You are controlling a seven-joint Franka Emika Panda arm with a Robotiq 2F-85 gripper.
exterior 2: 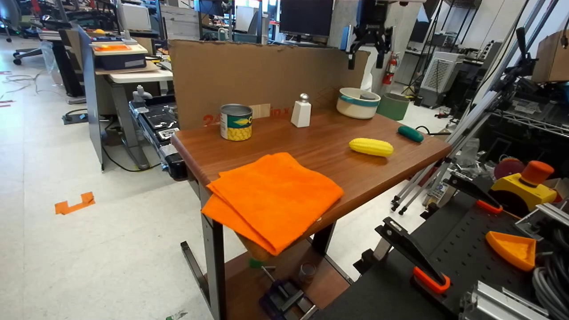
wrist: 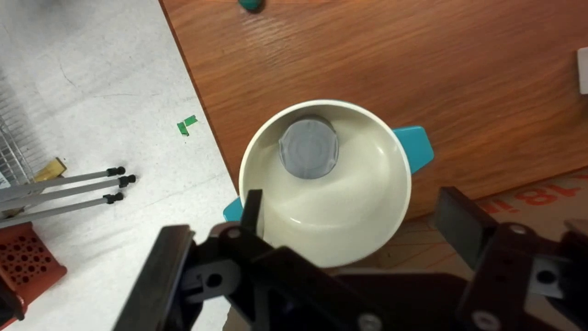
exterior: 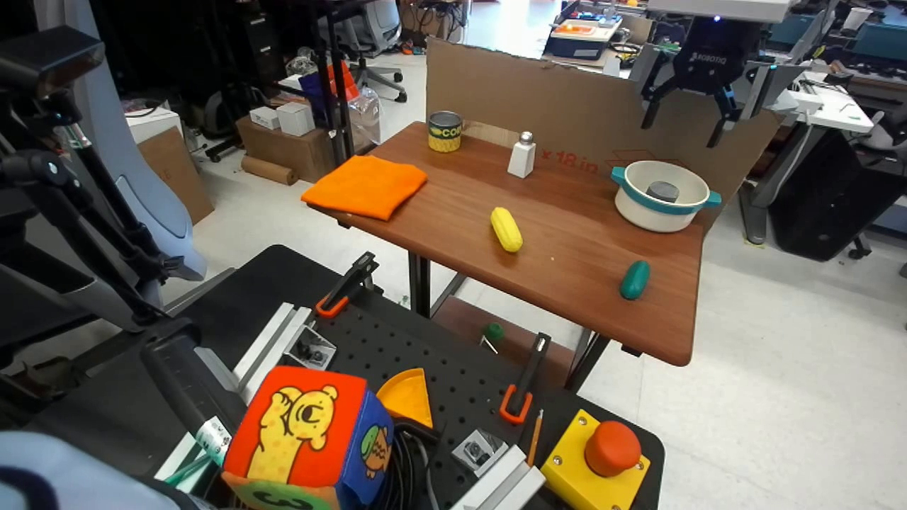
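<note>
Above the far right part of the table, my gripper (exterior: 682,129) hangs open with nothing between its fingers. Beneath it stands a cream pot (exterior: 652,216) with teal handles, well below the fingertips. Looking down in the wrist view, I see the pot (wrist: 353,220) between my spread fingers, and inside it a grey round object (wrist: 308,148) resting near one wall. A yellow corn cob (exterior: 506,229) lies mid-table. Closer to the right front edge is a dark green oblong object (exterior: 635,280).
An orange cloth (exterior 2: 277,197) covers the table's left end, partly over its edge. A corn can (exterior 2: 236,122) and a white shaker (exterior 2: 301,113) stand toward the back. Behind the table rises a cardboard sheet (exterior: 544,102). The table's centre is largely clear.
</note>
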